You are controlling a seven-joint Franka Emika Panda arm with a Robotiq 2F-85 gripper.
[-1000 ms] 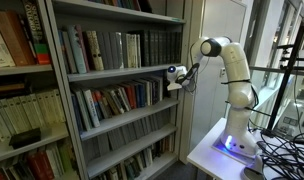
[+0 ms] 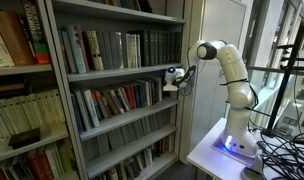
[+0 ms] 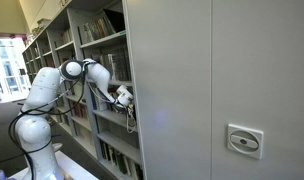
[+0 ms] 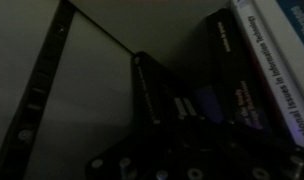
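Note:
My gripper (image 2: 168, 88) is at the right end of a middle shelf, close to the row of books. In the second exterior view the gripper (image 3: 130, 118) reaches in at the shelf's front, partly hard to make out. The wrist view is very dark. Its lower middle shows the shut gripper, with nothing clear between its fingers. Ahead stands a black book (image 4: 149, 82), leaning a little; whether the fingers touch it I cannot tell. Another black book (image 4: 235, 75) and a white book (image 4: 274, 70) stand to the right.
A blue book (image 4: 301, 22) is at the wrist view's right edge. Shelf boards (image 2: 122, 122) run above and below the gripper. Next to the bookcase is a large pale panel (image 3: 182, 90). The white table (image 2: 214, 160) is mostly bare.
Over the last second my gripper and wrist have shifted slightly left and down in the first exterior view, closer to the shelf. The books there look unchanged.

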